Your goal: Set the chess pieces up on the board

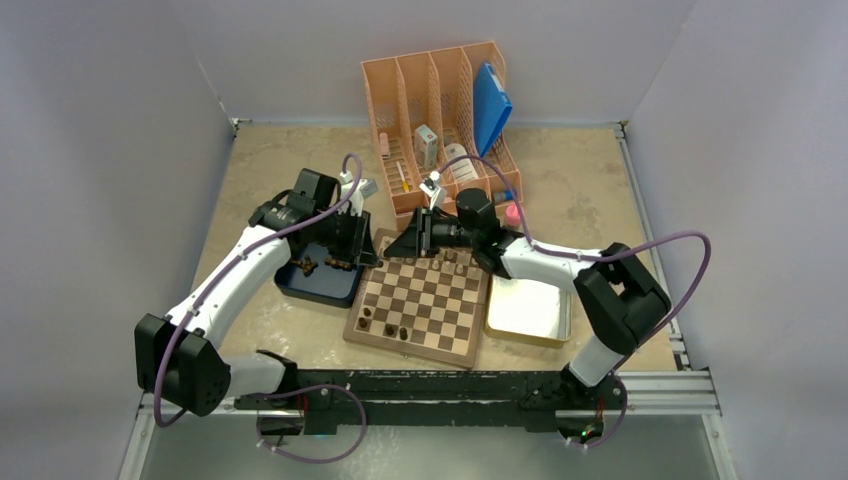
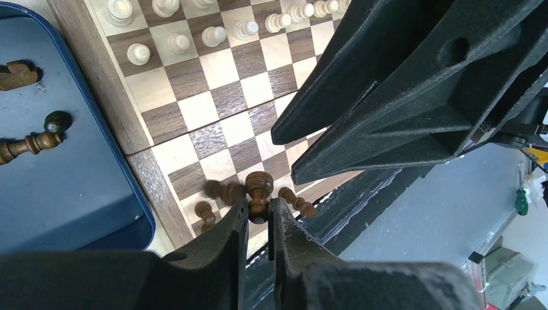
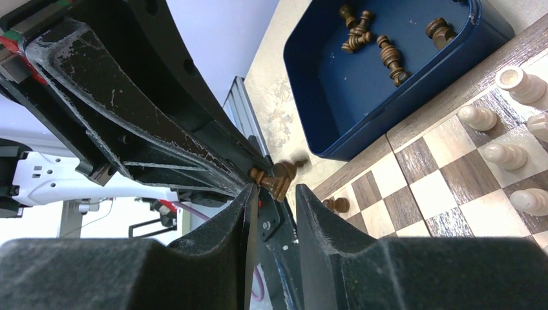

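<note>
In the left wrist view, a brown chess piece [image 2: 260, 183] is pinched by my left gripper, which is shut on it. My right gripper is open, its fingers [image 3: 309, 219] standing apart, with the piece in the hold of the left fingers showing beyond the gap. Both grippers meet above the far left corner of the chessboard [image 1: 430, 352]. White pieces [image 2: 137, 54] stand upright in rows along the far side. Several dark pieces [image 1: 390, 330] stand at the near left part of the board.
A blue tray [image 3: 316, 123] left of the board holds loose brown pieces [image 3: 391, 58]. Right of the board is a white-bottomed tray [image 1: 530, 308]. Behind stands an orange organiser [image 1: 383, 95]. The board's middle squares are clear; the two grippers are very close together.
</note>
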